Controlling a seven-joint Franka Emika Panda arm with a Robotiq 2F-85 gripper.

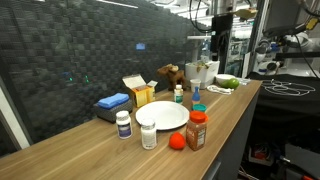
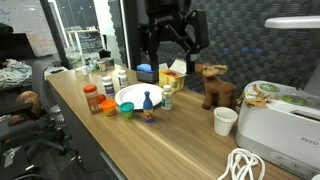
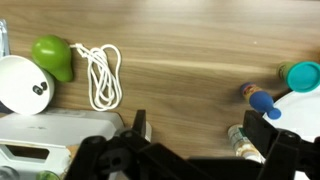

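High above the counter hangs my gripper, its two dark fingers wide apart and only bare wood and bottles below the gap. In the wrist view a blue bottle (image 3: 260,100) and a white-capped bottle (image 3: 241,141) lie below and near the right finger. A teal cup (image 3: 300,75) and part of the white plate (image 3: 304,110) show at the right. To the left are a green pear-shaped item (image 3: 54,56) and a coiled white cord (image 3: 103,78). The plate (image 1: 162,114) rests on the counter, with an orange-lidded jar (image 1: 196,130) in front.
A white toaster (image 2: 283,118), a white cup (image 2: 225,121) and a brown animal figure (image 2: 213,88) stand along the back wall. Two white jars (image 1: 148,134), a red round item (image 1: 177,141) and a yellow box (image 1: 137,91) surround the plate. The counter's left end is clear.
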